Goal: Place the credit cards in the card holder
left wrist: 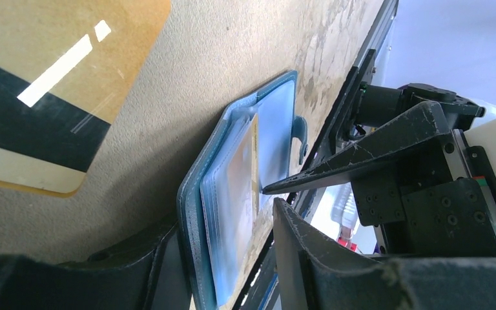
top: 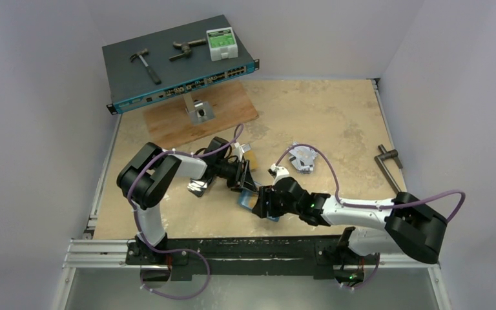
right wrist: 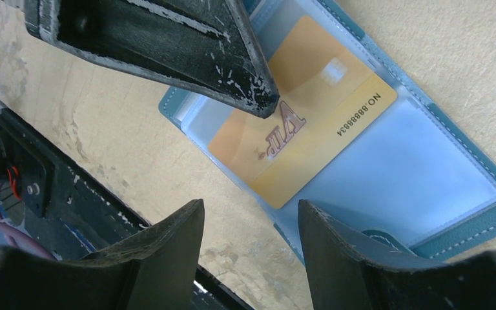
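The blue card holder (left wrist: pixel 276 135) lies open on the table between both grippers. A tan card (right wrist: pixel 307 129) marked "VIP" sits in it. My left gripper is open at the holder's near edge, its fingers either side of that edge. My right gripper is open over the holder; a black fingertip reaches down near the card, seen in both wrist views. Another tan and black card (left wrist: pixel 123 71) lies on the table beside the holder. A pile of pale cards (top: pixel 303 158) lies behind the right arm.
A dark rack unit (top: pixel 168 58) with hammers and a box stands at the back over a wooden board (top: pixel 232 110). A metal tool (top: pixel 387 168) lies at the right edge. Bare table is at back right.
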